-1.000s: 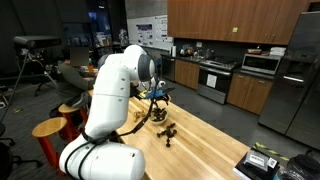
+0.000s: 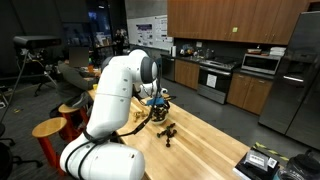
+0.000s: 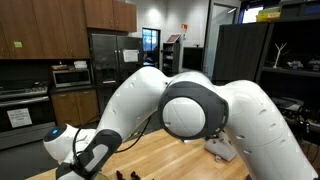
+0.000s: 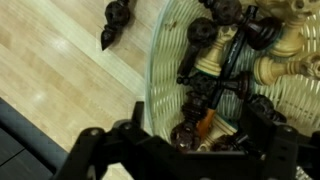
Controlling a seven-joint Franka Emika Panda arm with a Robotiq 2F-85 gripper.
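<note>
A pale woven basket (image 4: 163,75) fills much of the wrist view, holding dark and light wooden chess pieces jumbled together. Over its near side is my gripper, open, its black fingers spread apart at the bottom of that view. Between and just beyond the fingers lie a dark piece (image 4: 184,135) and a small orange item (image 4: 206,124); no grip on either shows. Exterior view 1 has the gripper (image 2: 156,100) low at the basket (image 2: 158,118), partly covering it. Outside the basket, one dark chess piece (image 4: 116,20) lies on the wooden table.
Several dark pieces (image 2: 168,132) stand on the table in front of the basket. Light pieces (image 2: 137,114) are to its left. The table (image 2: 205,145) is largely bare to the right, with a dark item at its near right edge. Red stools (image 2: 48,128) line the left side.
My gripper has come down toward the basket over the last second, and now hides more of it. The basket and the pieces on the table look unmoved.
</note>
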